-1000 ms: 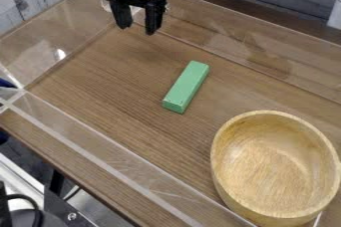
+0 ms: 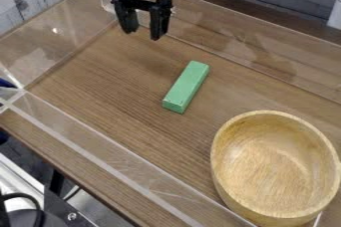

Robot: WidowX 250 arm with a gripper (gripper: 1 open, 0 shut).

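Observation:
The black gripper hangs over the back of the wooden table, a little left of the middle, pointing down; its fingers are open. A green rectangular block lies at the middle of the table, apart from the gripper, below and to the right of it. A large tan round bowl stands at the front right.
The left of the wooden table is clear, as is the back right. Black cables lie at the bottom left corner beyond the table's edge.
The gripper has shifted to a lower place in the view. The block and bowl have not moved.

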